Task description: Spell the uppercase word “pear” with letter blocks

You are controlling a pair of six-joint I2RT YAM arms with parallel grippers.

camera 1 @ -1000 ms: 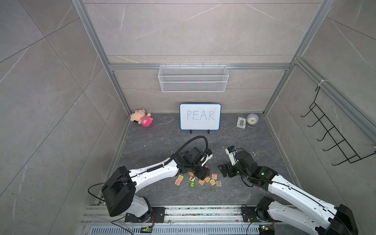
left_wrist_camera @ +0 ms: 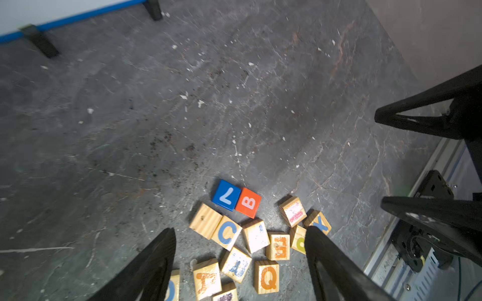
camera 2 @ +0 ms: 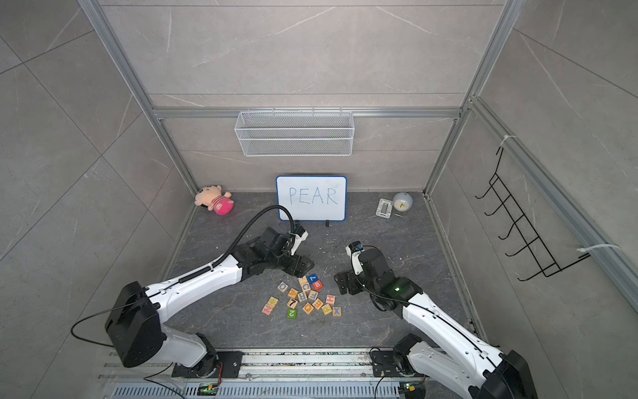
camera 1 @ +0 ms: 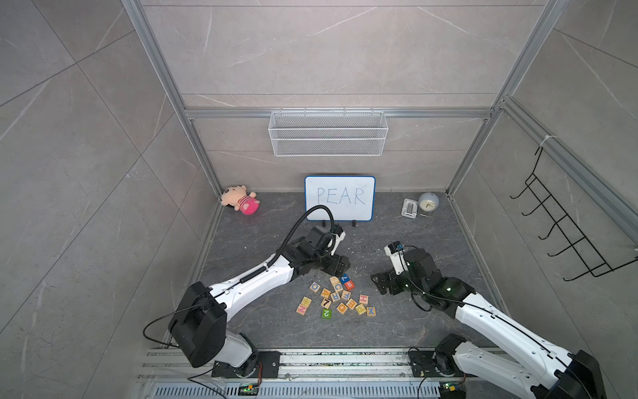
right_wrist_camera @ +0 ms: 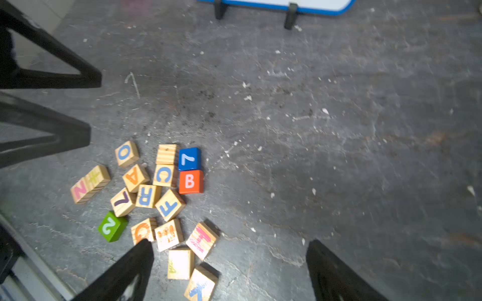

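Note:
Wooden letter blocks lie scattered on the dark table. In the right wrist view I make out an orange A block (right_wrist_camera: 135,177), a blue R block (right_wrist_camera: 147,196) and a block with an orange letter like an E (right_wrist_camera: 168,234). No P face can be picked out. My left gripper is open above the cluster's far side, nothing between its fingers. Also open and empty, my right gripper hangs to the right of the blocks. The left wrist view also shows the right gripper's spread fingers (left_wrist_camera: 426,213).
A whiteboard (camera 1: 340,198) reading PEAR stands at the back. Blue (right_wrist_camera: 189,159), red B (right_wrist_camera: 190,181) and green 2 (right_wrist_camera: 112,226) blocks lie among the wooden ones. A doll (camera 1: 240,199) and a clock (camera 1: 428,201) sit in the back corners. Table behind the blocks is clear.
My left gripper has drawn back toward the whiteboard and slightly left, uncovering blocks it hid. My right gripper shifted slightly. The visible blocks have stayed put.

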